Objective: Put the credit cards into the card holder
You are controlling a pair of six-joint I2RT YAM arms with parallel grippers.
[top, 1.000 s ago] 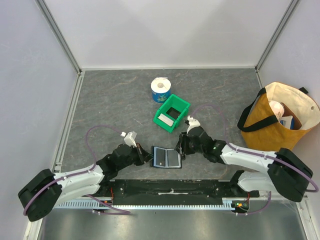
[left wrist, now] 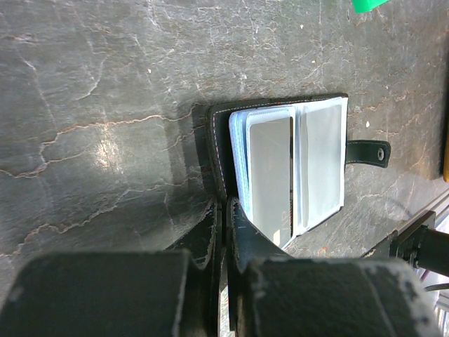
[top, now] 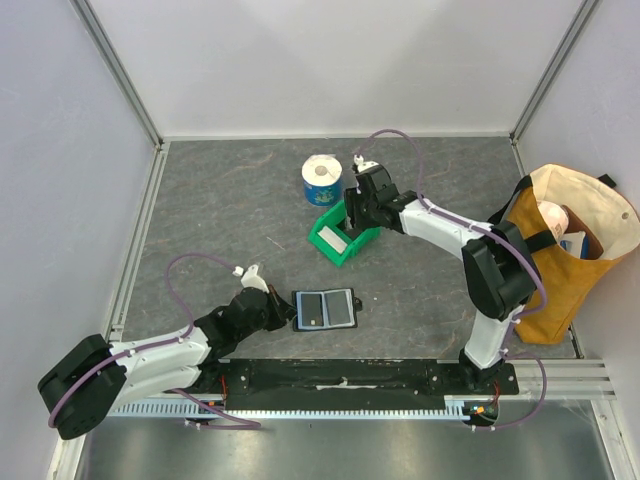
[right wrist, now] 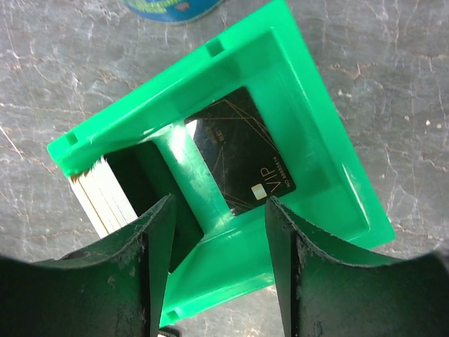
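Observation:
The card holder (top: pixel 325 309) lies unfolded on the table, its clear sleeves facing up and its snap strap to the right. My left gripper is shut on the holder's left black edge. In the right wrist view a black VIP card (right wrist: pixel 242 151) rests flat on the floor of the green tray (right wrist: pixel 319 133). A white stack (right wrist: pixel 104 199) is there too, at the tray's left end. Over the tray, my right gripper stands part open, its fingers apart with nothing between them.
A blue-and-white roll (top: pixel 322 180) stands right behind the tray. At the far right sits a yellow bag (top: pixel 555 265) with things inside. The table's left side and the area right of the holder are bare.
My right gripper has left the holder's right side and moved up to above the green tray. The holder has shifted slightly left with my left gripper.

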